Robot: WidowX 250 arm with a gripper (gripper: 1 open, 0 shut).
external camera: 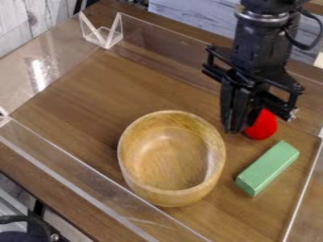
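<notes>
My gripper (pixel 236 117) hangs over the right side of the wooden tray, dark and shut, with nothing visible between its fingers. It is above and behind the wooden bowl (pixel 171 180), just left of a red round object (pixel 263 127), which it partly covers. A green block (pixel 266 168) lies right of the bowl, below the red object.
The tray's bare wood (pixel 89 113) is clear at the left and back. Clear walls border it, with a small clear plastic piece (pixel 102 33) at the back left corner.
</notes>
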